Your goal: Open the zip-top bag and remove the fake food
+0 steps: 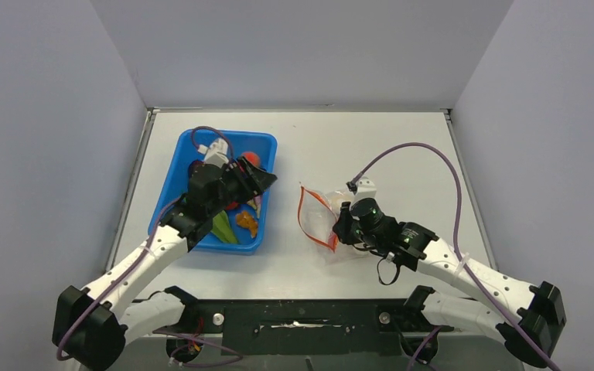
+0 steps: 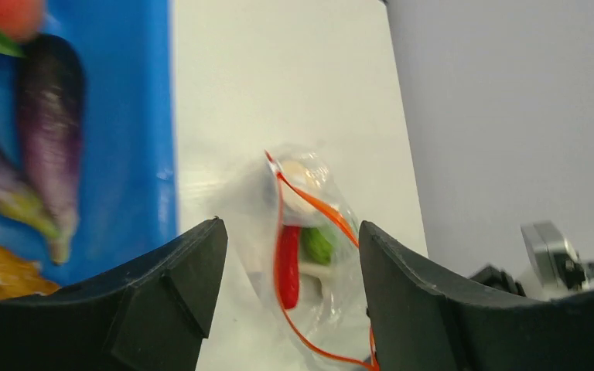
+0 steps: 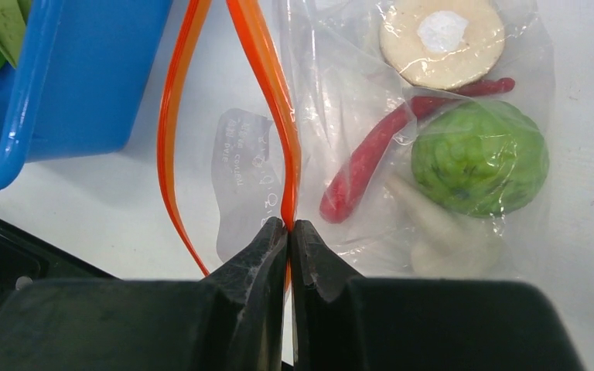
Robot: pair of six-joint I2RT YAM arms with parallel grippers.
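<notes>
A clear zip bag with an orange rim (image 1: 309,193) lies on the white table, its mouth gaping toward the left. Inside it, the right wrist view shows a red pepper (image 3: 363,166), a green lettuce-like piece (image 3: 479,158), a round cream slice (image 3: 441,42) and a pale piece (image 3: 456,239). My right gripper is shut on the orange rim at the bag's near side. Above the right part of the blue bin hangs my left gripper, its fingers apart and empty, with the bag beyond them.
The blue bin (image 1: 269,151) on the left holds fake food, including eggplants (image 2: 50,131), an orange-brown piece (image 1: 246,222) and a green leafy piece (image 1: 223,228). Bare table lies behind the bag and between bin and bag.
</notes>
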